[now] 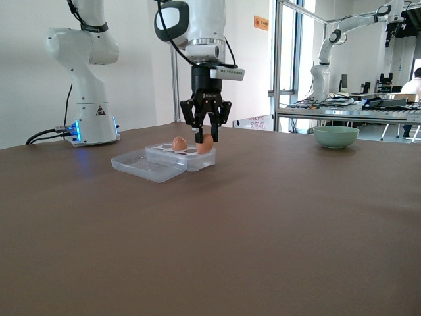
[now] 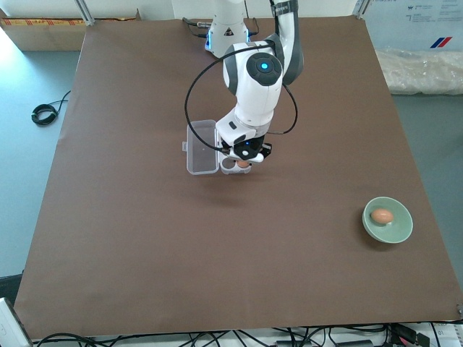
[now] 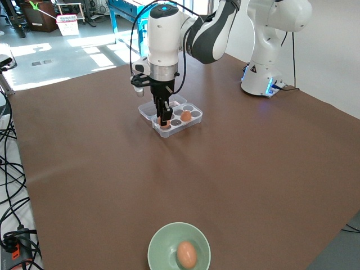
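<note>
My gripper (image 1: 206, 135) is down at the clear plastic egg tray (image 3: 177, 127), its fingers around an egg (image 1: 204, 145) at the tray's near end; whether they grip it is unclear. Another egg (image 3: 185, 116) sits in the tray, whose lid (image 2: 201, 150) lies open beside it. A pale green bowl (image 2: 388, 231) holds one brown egg (image 3: 187, 254), apart from the tray, on the right in the left view and at the bottom in the right view.
The brown tabletop (image 2: 181, 246) is bare between tray and bowl. The arm's white base (image 1: 95, 118) stands behind the tray. Cables run along the table's edge.
</note>
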